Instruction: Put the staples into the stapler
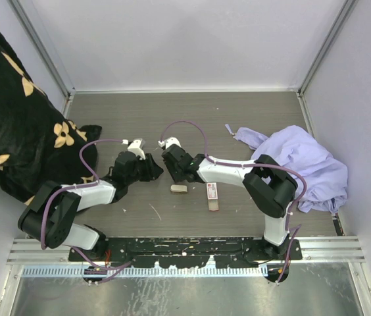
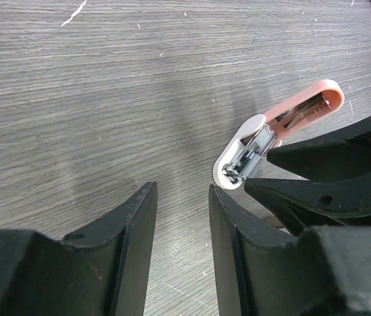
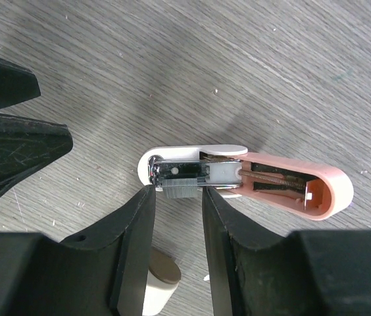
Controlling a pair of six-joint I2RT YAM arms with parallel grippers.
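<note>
The stapler lies opened out on the table, with a white base (image 3: 147,164) and a pink-orange half (image 3: 333,191); the right arm hides it in the top view. My right gripper hovers over the base, its fingers close on either side of a short grey staple strip (image 3: 180,187). This strip lies across the near side of the metal rail (image 3: 172,170); whether it touches the rail cannot be told. In the left wrist view, the right fingertips (image 2: 289,158) reach the rail (image 2: 246,157). Left of the stapler, my left gripper stands open and empty.
A white box with red print (image 1: 212,191) is right of the right gripper. Near it lies a small tan-ended object (image 3: 164,266). Lilac cloth (image 1: 304,164) fills the right side; dark patterned fabric (image 1: 27,112) the left. The table's far part is clear.
</note>
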